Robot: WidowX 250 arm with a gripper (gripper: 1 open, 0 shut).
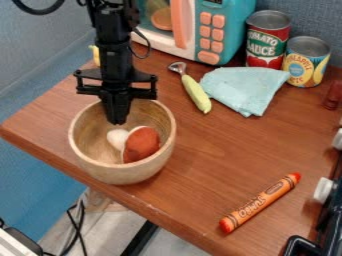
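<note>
My black gripper (115,108) points straight down at the back-left inside of a wooden bowl (162,165); whether its fingers are open or shut is unclear. Below the fingertips in the bowl lie a white garlic-like item (118,137) and a red-brown round item (142,144), touching each other.
Behind are a toy microwave (211,30), two cans (266,42), a light-blue cloth (245,88) and a metal utensil with a yellow-green handle. A crayon-shaped orange stick (261,203) lies front right. The table's middle right is clear; black equipment lines the right edge.
</note>
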